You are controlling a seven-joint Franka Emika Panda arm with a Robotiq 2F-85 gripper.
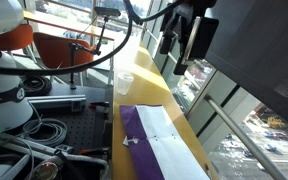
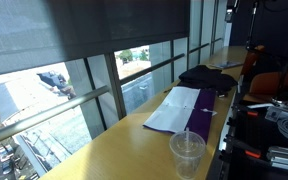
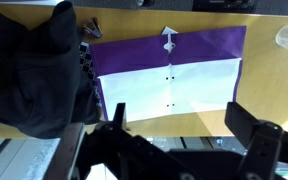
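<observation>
High above the table, my gripper [image 1: 178, 52] stands open, its fingers apart with nothing between them. In the wrist view the dark fingers [image 3: 249, 128] are spread at the lower edge. Beneath lies a white cloth or sheet with a purple band [image 3: 134, 55], spread flat; I cannot tell which material. It also shows in exterior view 2 as a white sheet [image 2: 168, 112] near the window side. A small pale object [image 3: 168, 40] rests on the purple band. At one end of the sheet is a bunched black cloth [image 3: 46, 75], which partly covers small dark items.
A clear plastic cup [image 2: 187, 155] stands on the wooden table [image 2: 104, 155], apart from the sheet. Windows line one long side of the table. Bare wood lies around the cup. A red chair [image 1: 59, 50] is beyond the robot's base.
</observation>
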